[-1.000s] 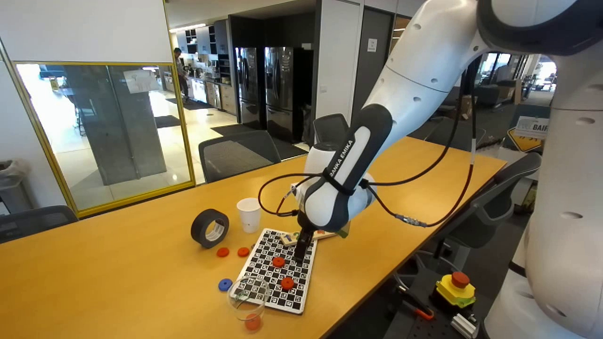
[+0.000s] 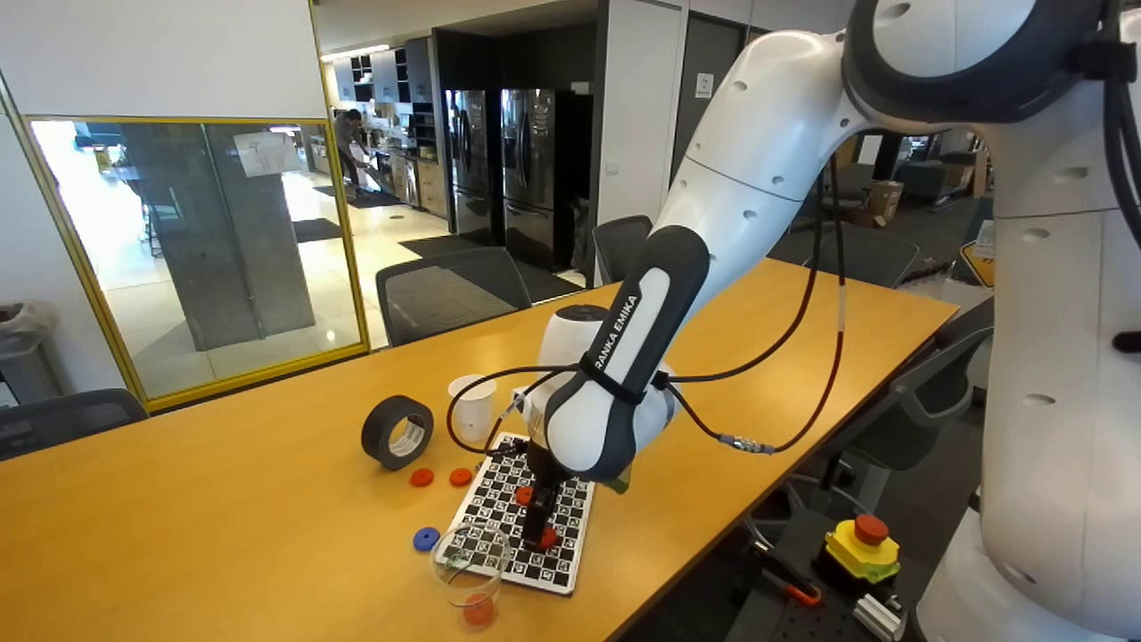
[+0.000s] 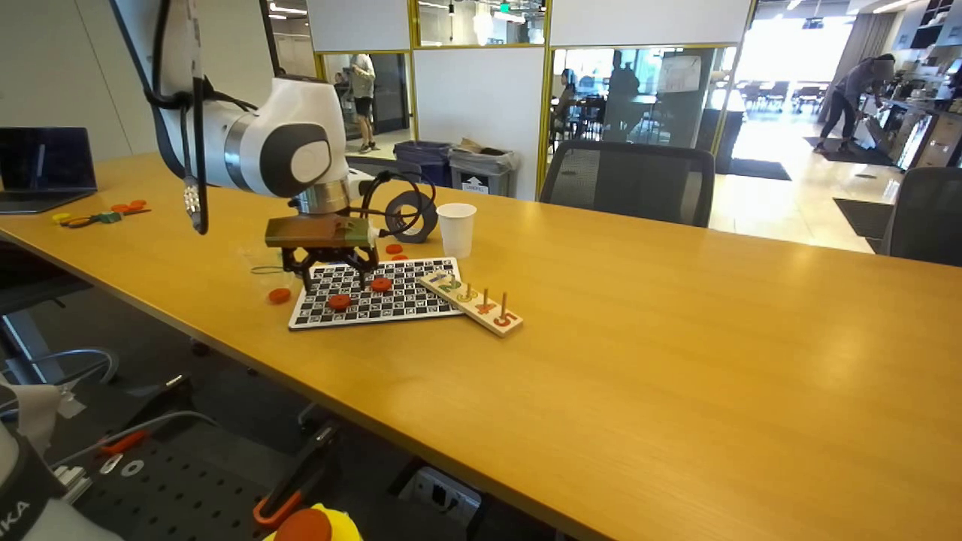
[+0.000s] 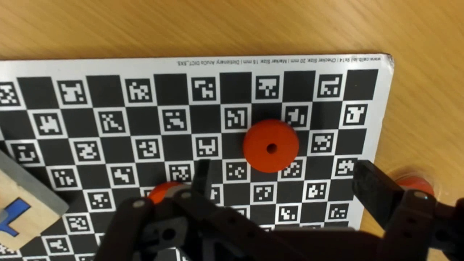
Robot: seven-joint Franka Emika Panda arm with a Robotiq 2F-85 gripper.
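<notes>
My gripper stands open over the checkered board (image 3: 415,302), nothing held. Ahead of the gap between its fingers in the wrist view lies a red disc (image 4: 259,148) with a small centre hole, flat on the board. The same disc (image 3: 339,302) shows just below the fingertips in exterior view 2. A second red disc (image 3: 381,284) rests on the board too; in the wrist view the left finger partly hides it. Across one board corner lies a wooden peg board (image 3: 478,306) with numbers and upright pegs.
A clear cup (image 2: 467,578) with a red disc (image 2: 479,610) at it stands by the board's near end. Around are a blue disc (image 2: 425,539), two red discs off the board, black tape (image 2: 397,432) and a white cup (image 3: 456,230). Table room is free at right in exterior view 2.
The arm has moved toward the near end of the board, with the gripper now by the nearer red disc. The discs, cups and tape have stayed put.
</notes>
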